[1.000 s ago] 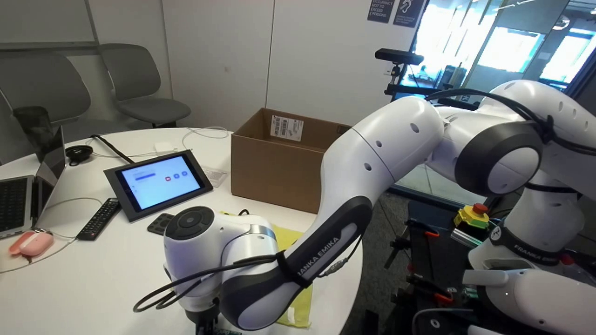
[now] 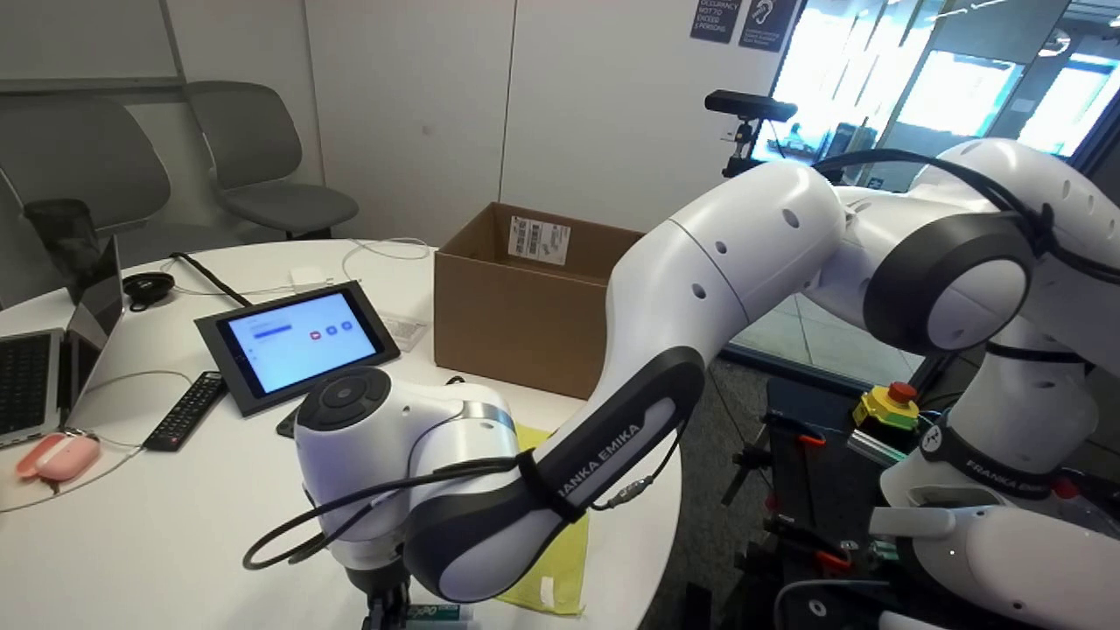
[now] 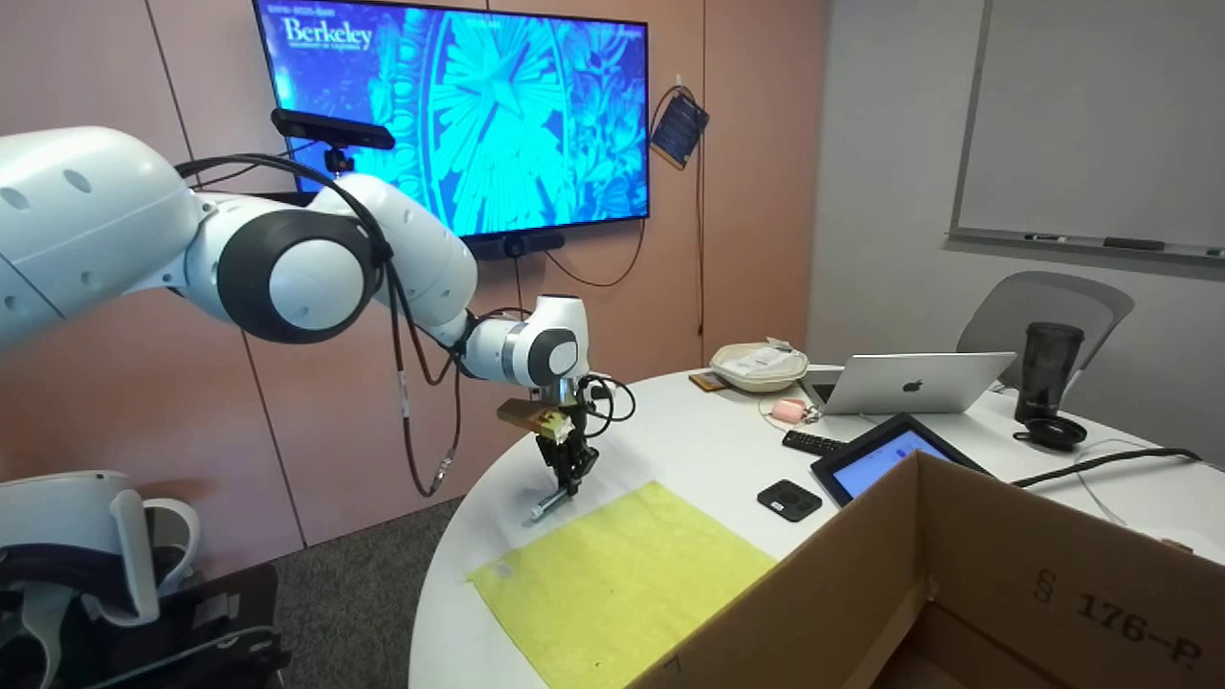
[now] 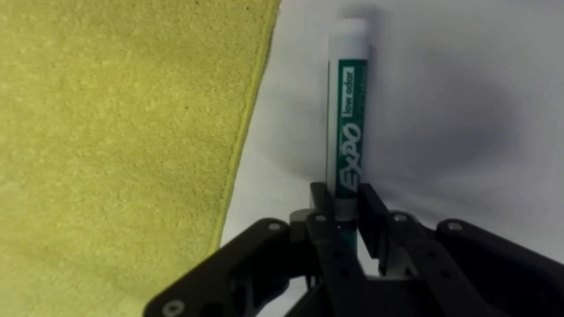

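Note:
A white Expo marker with a green label [image 4: 349,105] lies between the fingertips of my gripper in the wrist view. The fingers are shut on it, one finger on each side near the white band. Its white end points away from the gripper, and the part behind the fingers is mostly hidden. Beside it, the yellow cloth [image 4: 121,132] lies flat on the white table, apart from the marker. In exterior view 2 the gripper [image 3: 568,488] is low over the table at the cloth's far corner, with the marker [image 3: 548,504] sticking out.
An open cardboard box [image 2: 520,315] stands on the table past the arm. A tablet [image 2: 299,346], a remote [image 2: 185,410], a laptop [image 2: 42,373] and a pink case [image 2: 65,457] lie to one side. In exterior view 2 a small black device [image 3: 789,500] sits near the cloth.
The arm's wrist end has shifted slightly left and up in exterior view 1.

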